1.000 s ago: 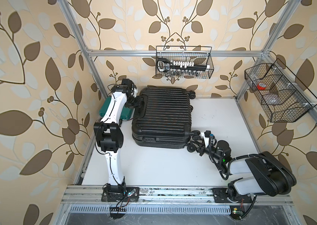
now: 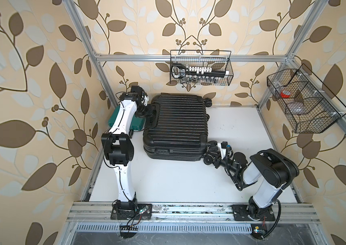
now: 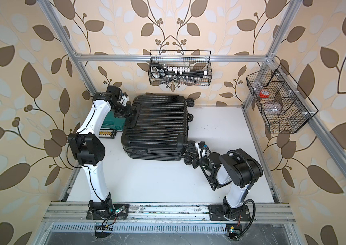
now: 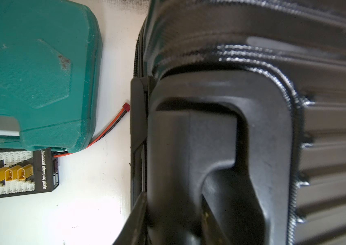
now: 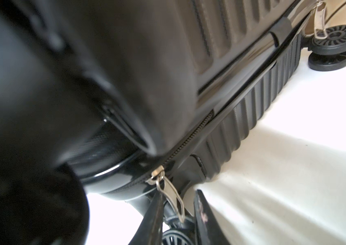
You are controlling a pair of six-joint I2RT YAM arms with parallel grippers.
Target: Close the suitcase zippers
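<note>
The black ribbed suitcase point(image 2: 179, 122) lies flat on the table. At its left side my left gripper is shut on the suitcase handle point(image 4: 177, 159), a finger on either side of the grip. My right gripper is at the near right corner, by the wheels, its fingers part open. A silver zipper pull point(image 5: 172, 195) hangs from its slider between the right fingertips, with a gap showing on its right. Zipper teeth point(image 5: 189, 138) run along the seam from that slider. Another silver pull point(image 5: 320, 20) dangles near the far wheel.
A teal case point(image 4: 38, 73) and a charging plate point(image 4: 9, 173) lie left of the suitcase. A wheel point(image 5: 177, 236) sits just beyond the right fingertips. Bare table point(image 2: 238, 122) is free to the right and in front.
The right arm's elbow has swung inward and up while its gripper stays near the corner, slightly farther left. The suitcase has shifted a touch leftward. The left gripper keeps hold of the handle.
</note>
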